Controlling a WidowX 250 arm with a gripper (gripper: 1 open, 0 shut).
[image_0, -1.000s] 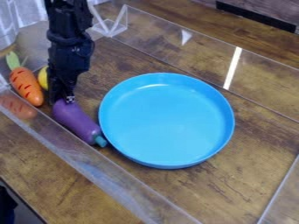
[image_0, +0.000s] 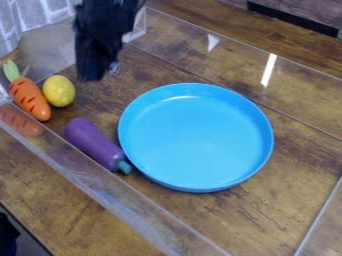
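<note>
My gripper (image_0: 98, 62) is a dark, motion-blurred shape at the top left, raised above the toys; whether it is open or shut cannot be made out. Below it lie a purple eggplant (image_0: 94, 143) beside the blue plate (image_0: 194, 140), an orange carrot (image_0: 30, 98) and a yellow lemon (image_0: 59, 91) at the left.
Clear plastic walls (image_0: 140, 205) border the work area. The wooden floor (image_0: 267, 180) is bare to the right of and behind the plate.
My gripper has lifted up and away from the eggplant, uncovering the lemon. The eggplant and plate appear shifted very slightly.
</note>
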